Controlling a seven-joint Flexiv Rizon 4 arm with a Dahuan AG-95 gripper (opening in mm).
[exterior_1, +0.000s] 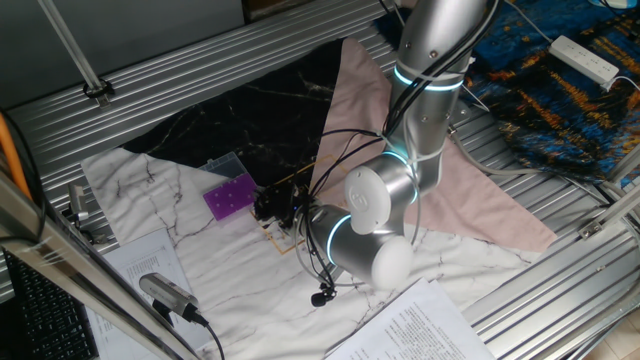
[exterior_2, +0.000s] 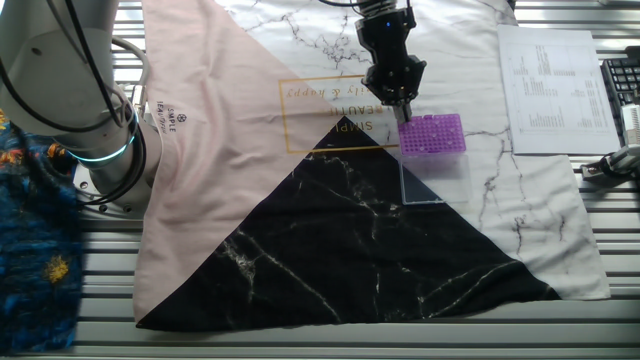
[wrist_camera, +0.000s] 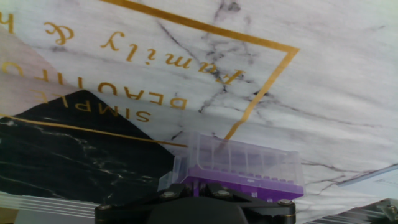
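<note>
A purple box with a grid of small holes lies on the marble-patterned cloth, its clear lid opened out flat beside it. In exterior view 1 the purple box is just left of my dark gripper. My gripper points down at the box's edge in exterior view 2, its fingertips close together. The wrist view has the gripper shut in front of the purple box, partly covering it. Whether the fingertips touch the box, or hold a thin edge, is unclear.
Printed sheets lie in front of the box, to the left, and more paper lies at the front. A small silver device with a cable stands near the metal post. The black part of the cloth is clear.
</note>
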